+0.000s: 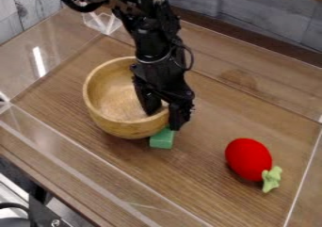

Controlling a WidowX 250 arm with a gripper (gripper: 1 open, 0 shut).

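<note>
My black gripper (pixel 164 106) reaches down from the top over the right side of a wooden bowl (pixel 104 89), its fingers at the rim. A small green block (pixel 163 140) lies beside the bowl's lower right, just below the gripper. A red tomato-like plush with a green top (pixel 249 158) lies to the right, apart from both.
The wooden table (pixel 101 174) has free room at the upper right and along the front. A clear plastic item (pixel 101 16) sits at the back left. A dark cable (pixel 13 216) shows at the lower left corner.
</note>
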